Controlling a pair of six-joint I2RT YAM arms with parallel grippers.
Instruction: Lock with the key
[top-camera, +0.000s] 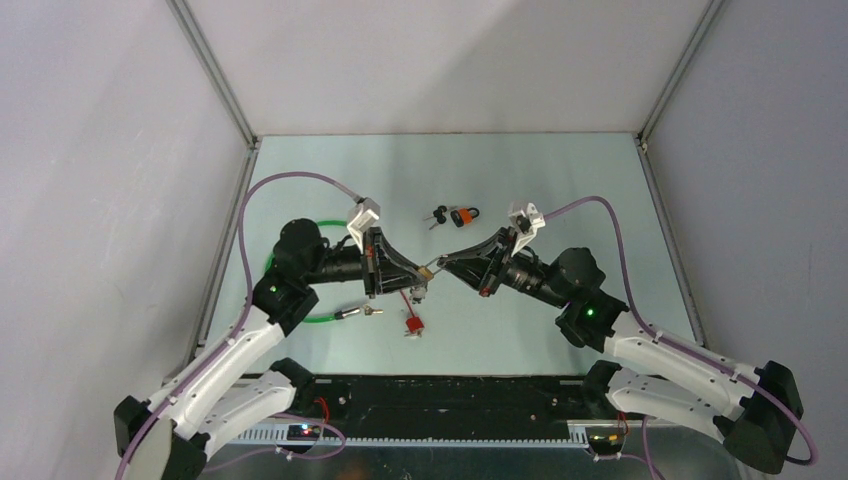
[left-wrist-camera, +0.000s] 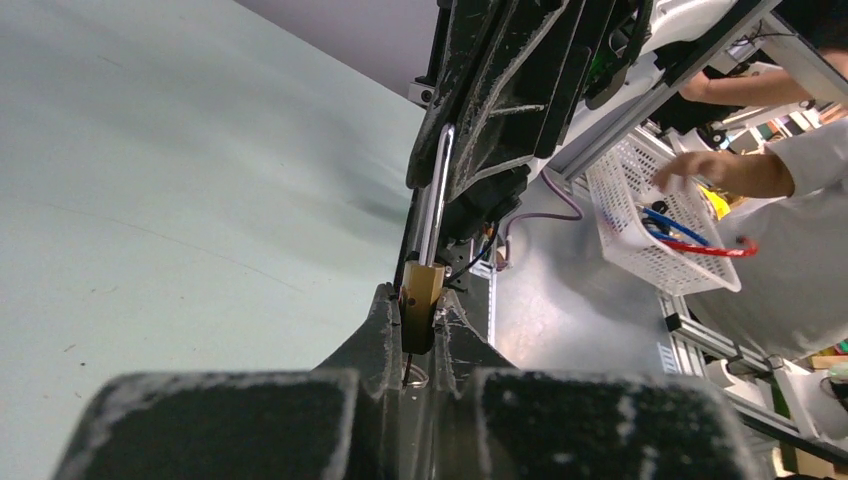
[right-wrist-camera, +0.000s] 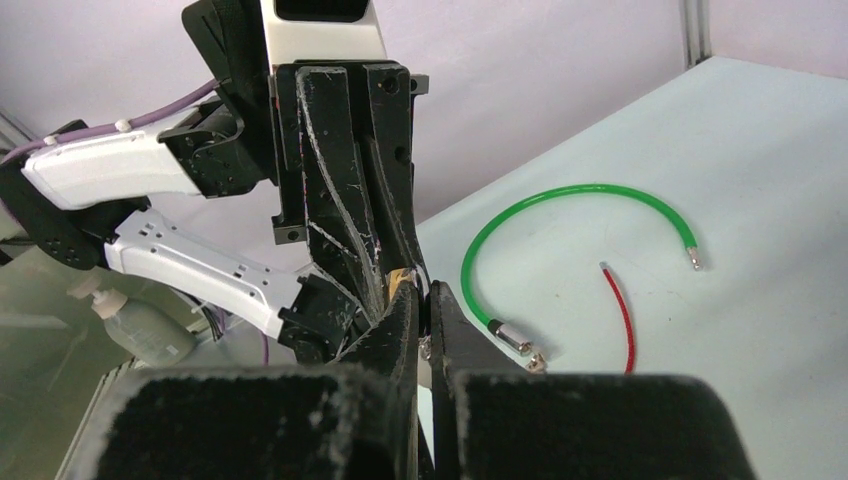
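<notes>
A brass padlock (left-wrist-camera: 421, 300) with a long steel shackle (left-wrist-camera: 437, 190) is clamped in my left gripper (top-camera: 420, 272), upright in the left wrist view, a metal ring below it. My right gripper (top-camera: 442, 263) is shut against the shackle's end from the right; in the right wrist view its fingers meet in front of the padlock (right-wrist-camera: 401, 279), which is mostly hidden, and I see nothing clear between them.
An orange padlock (top-camera: 465, 216) and black keys (top-camera: 438, 216) lie behind the grippers. A green cable lock (right-wrist-camera: 590, 188) and a red one (right-wrist-camera: 626, 315) lie on the table (top-camera: 560, 180). The table's right side is clear.
</notes>
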